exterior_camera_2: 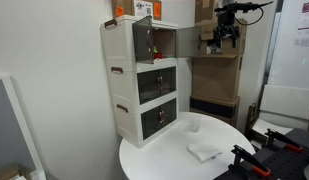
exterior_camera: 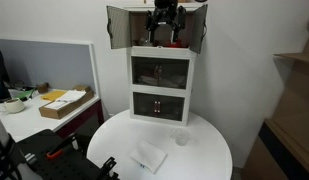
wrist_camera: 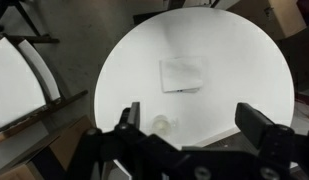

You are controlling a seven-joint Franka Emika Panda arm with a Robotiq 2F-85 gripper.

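Observation:
High above the table, my gripper is open, its dark fingers [wrist_camera: 132, 112] wide apart with nothing between them. The wrist view looks down past it. In the first exterior view the gripper [exterior_camera: 162, 38] overlaps the open top compartment of a white cabinet [exterior_camera: 189, 85]; the second shows the gripper [exterior_camera_2: 225, 42] out in front of that cabinet [exterior_camera_2: 126, 85]. On the round white table [exterior_camera: 209, 155] lie a white sheet or cloth [exterior_camera: 148, 156] and a clear cup [exterior_camera: 181, 136]. Red items [exterior_camera_2: 156, 57] stand in the top compartment, partly hidden.
Both top doors [exterior_camera: 119, 28] of the cabinet stand open; the dark lower doors [exterior_camera_2: 154, 84] are shut. Left of the table is a desk with a cardboard box [exterior_camera: 67, 103]. Much of the tabletop is clear.

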